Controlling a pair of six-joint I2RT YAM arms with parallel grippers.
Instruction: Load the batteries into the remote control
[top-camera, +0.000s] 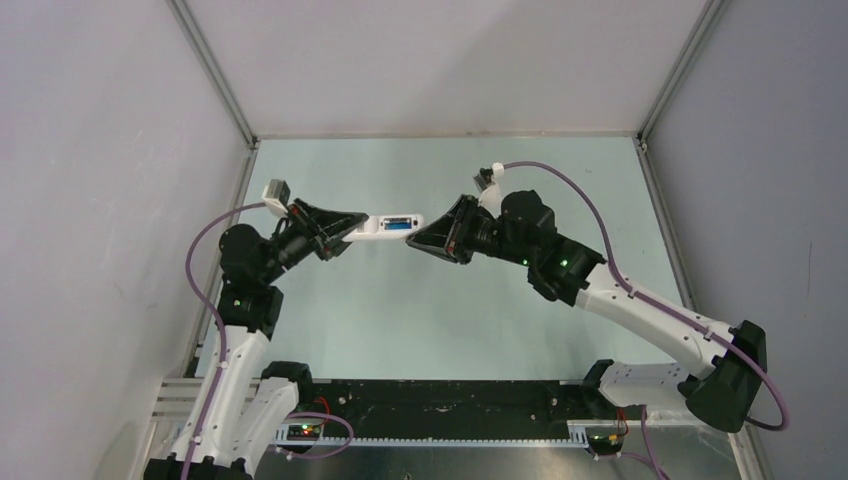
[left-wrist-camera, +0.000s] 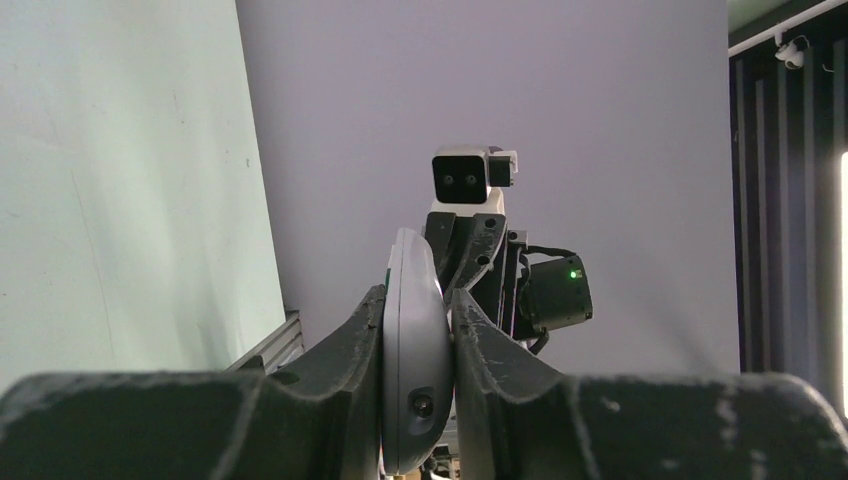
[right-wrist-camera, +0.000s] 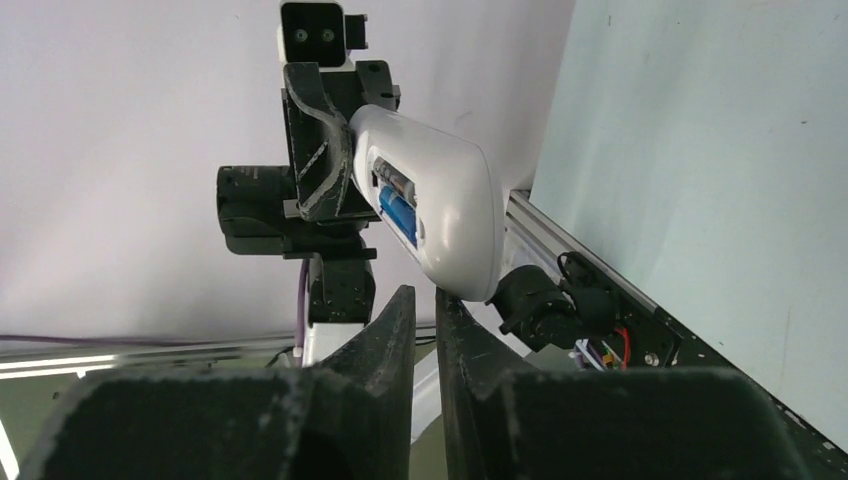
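My left gripper (top-camera: 355, 225) is shut on the white remote control (top-camera: 372, 228), holding it level above the table. The open compartment shows batteries, a blue one (right-wrist-camera: 398, 212) and a grey one (right-wrist-camera: 393, 174) beside it. In the left wrist view the remote (left-wrist-camera: 415, 350) appears end-on between the fingertips. My right gripper (top-camera: 415, 240) is at the remote's right end; in the right wrist view its fingertips (right-wrist-camera: 455, 320) are close together just below that end, with a narrow gap and nothing visible between them. Whether they touch the remote is unclear.
The pale table (top-camera: 450, 320) below is bare, with free room around both arms. Walls (top-camera: 760, 250) enclose it at the sides and back, and a dark strip (top-camera: 450, 405) runs along the front edge.
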